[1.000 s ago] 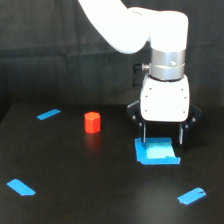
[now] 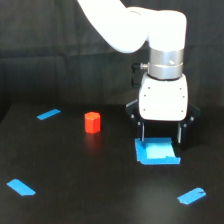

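Note:
My white gripper (image 2: 161,134) points down at the right of the camera view, its two dark fingers spread apart. It is open, and I see nothing held between the fingers. Just below and in front of the fingertips is a blue square piece (image 2: 157,152) with a lighter middle; whether the fingers touch it, I cannot tell. Left of the gripper, a red block (image 2: 92,122) with a six-sided outline stands apart on the dark table.
Flat blue strips lie around the dark table (image 2: 95,185): one strip (image 2: 49,114) at the back left, another strip (image 2: 21,187) at the front left, and a third strip (image 2: 191,196) at the front right. The front middle is clear.

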